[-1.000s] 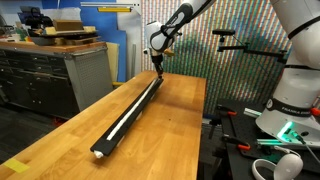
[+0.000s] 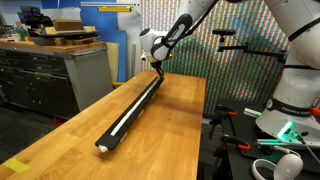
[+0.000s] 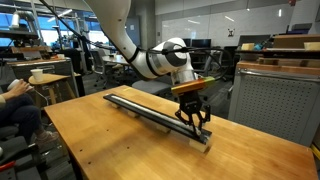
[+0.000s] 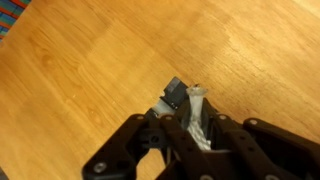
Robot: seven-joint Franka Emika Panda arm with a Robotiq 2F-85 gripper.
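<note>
A long black bar (image 2: 130, 115) with a pale stripe along its top lies lengthwise on the wooden table. My gripper (image 2: 158, 72) is at its far end in exterior view 1; in exterior view 2 the gripper (image 3: 199, 128) sits low over the bar's near right end. The wrist view has the gripper shut on a pale slim piece (image 4: 196, 104) standing between its dark fingers. Just beyond it shows a small black end (image 4: 175, 93) with a grey bit beside it. Most of the bar is hidden in that view.
A second white arm (image 2: 295, 95) stands at the right edge of exterior view 1. Grey drawer cabinets (image 2: 45, 85) border the table's left side. Bare tabletop (image 3: 120, 145) lies in front of the bar.
The gripper stays by the bar's far end. A small white spot still shows at the bar's near end.
</note>
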